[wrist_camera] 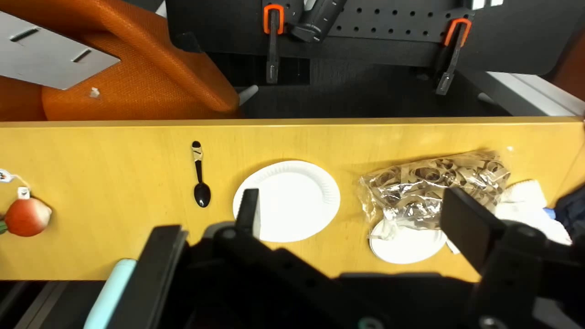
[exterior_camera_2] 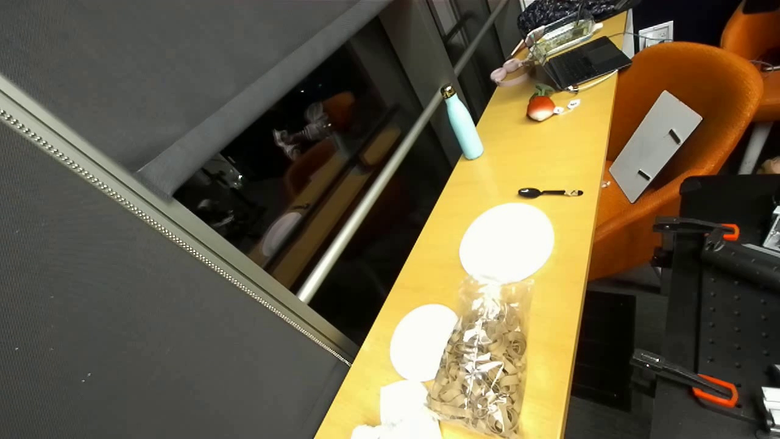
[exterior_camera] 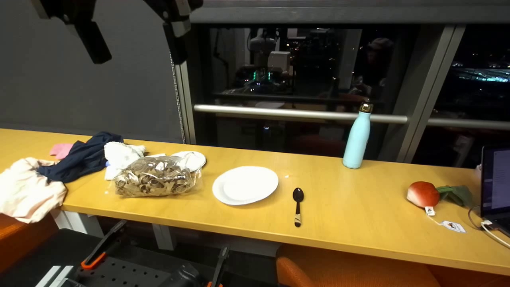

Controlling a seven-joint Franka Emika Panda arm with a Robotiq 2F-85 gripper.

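High at the upper left of the first exterior view, above the table, my black gripper (exterior_camera: 139, 62) hangs open, its two fingers wide apart with nothing between them. Dark fingers (wrist_camera: 465, 227) frame the lower part of the wrist view. Below, the wooden table holds a white paper plate (exterior_camera: 245, 185), a black spoon (exterior_camera: 298, 205) to its right and a clear bag of brown curled strips (exterior_camera: 155, 177) to its left. A smaller white plate (exterior_camera_2: 422, 341) lies partly under the bag. No part of my gripper touches these objects.
A light blue bottle (exterior_camera: 357, 138) stands upright near the window. Farther right are a red-and-white plush vegetable (exterior_camera: 423, 193) and a laptop (exterior_camera: 497, 186). Crumpled cloths (exterior_camera: 83, 160) cover the left end. Bare tabletop lies between spoon and plush.
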